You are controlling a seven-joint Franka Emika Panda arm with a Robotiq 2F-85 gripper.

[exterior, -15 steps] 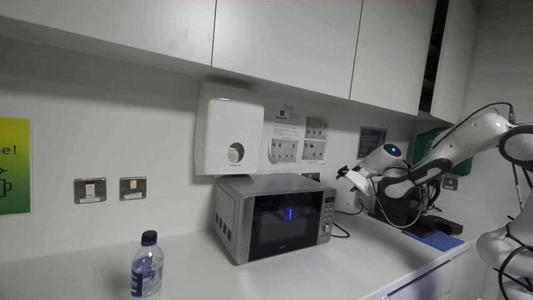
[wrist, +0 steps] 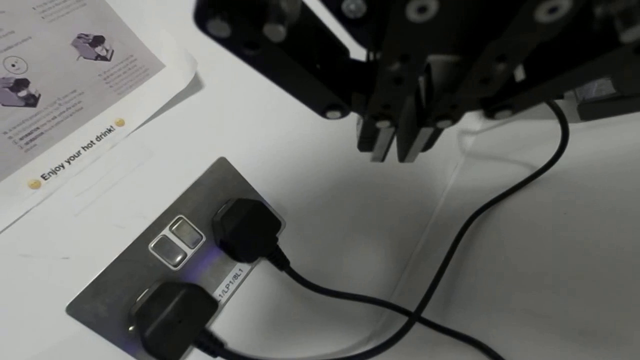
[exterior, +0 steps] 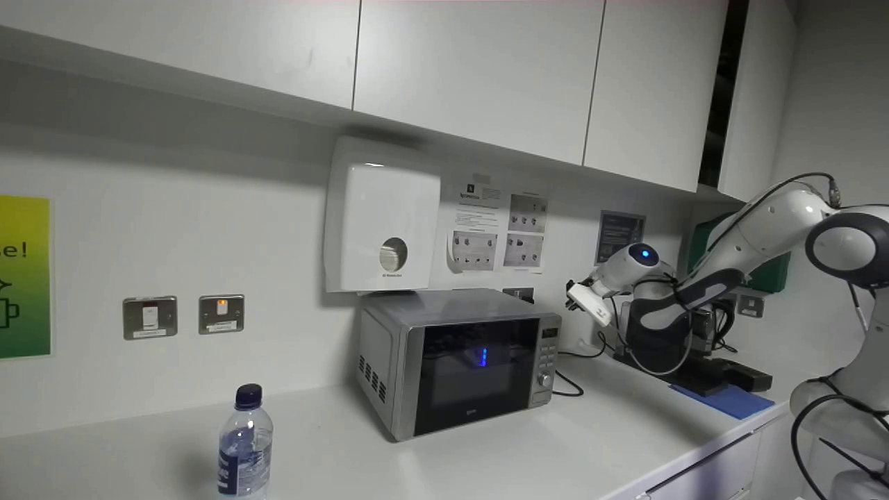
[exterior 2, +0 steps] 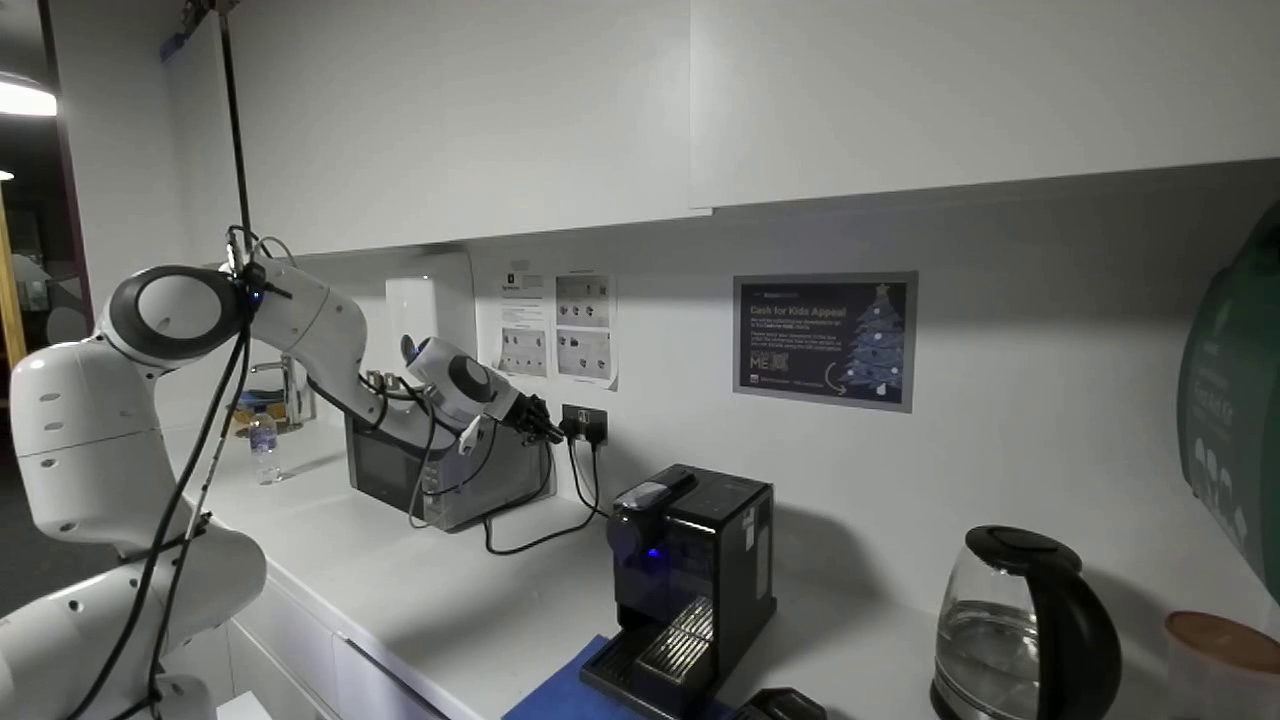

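Note:
In the wrist view my gripper is part open, its two fingertips close together with a narrow gap and nothing between them. Beside and below it in that view is a metal wall socket (wrist: 102, 306) with two black plugs in it, the upper plug (wrist: 246, 231) being nearer the fingers. Two small switches (wrist: 169, 251) sit between the plugs. No contact with plug or switch shows. Exterior view 2 has my gripper (exterior 2: 557, 432) just left of the socket (exterior 2: 585, 418), at about its height.
The microwave (exterior: 479, 367) stands left of my gripper in exterior view 1. Black cables (exterior 2: 516, 550) trail over the counter. A coffee machine (exterior 2: 720, 516) and a glass kettle (exterior 2: 990, 624) stand to the right in exterior view 2. A water bottle (exterior: 246, 450) is farther left; the front counter is clear.
My arm has shifted slightly left in exterior view 1, and the hand has tipped a little. My gripper's fingers, spread wide before, are now drawn close together.

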